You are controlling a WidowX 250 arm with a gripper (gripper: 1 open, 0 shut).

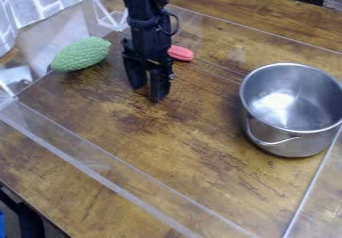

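My black gripper (147, 80) reaches down close to the wooden surface at the upper middle, between a green textured object (80, 54) on the left and a small pink object (181, 54) just behind it to the right. Its fingers are dark and stand apart in this view, with a gap between them, so they are open and hold nothing. A steel pot (290, 97) with a wire handle stands at the right.
A clear plastic edge runs round the wooden work surface (160, 162). The front and middle of the surface are bare. A dark edge lies along the back right.
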